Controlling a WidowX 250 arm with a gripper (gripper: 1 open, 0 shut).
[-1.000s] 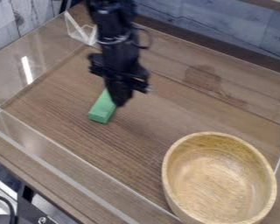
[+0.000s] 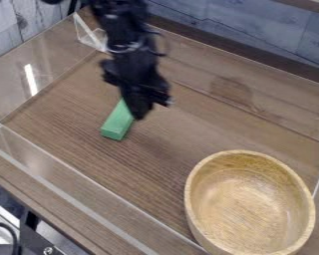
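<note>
A green block (image 2: 117,123) lies on the wooden table. My dark gripper (image 2: 139,88) hangs just above and right of the block's upper end, blurred, so I cannot tell whether it is open or shut. A large tan round bowl (image 2: 249,204) sits at the front right.
Wooden planks form the table (image 2: 83,164), with a walled edge at the back. A white wire-like object (image 2: 92,35) is at the back left. The middle and front left of the table are clear.
The block and bowl look unmoved.
</note>
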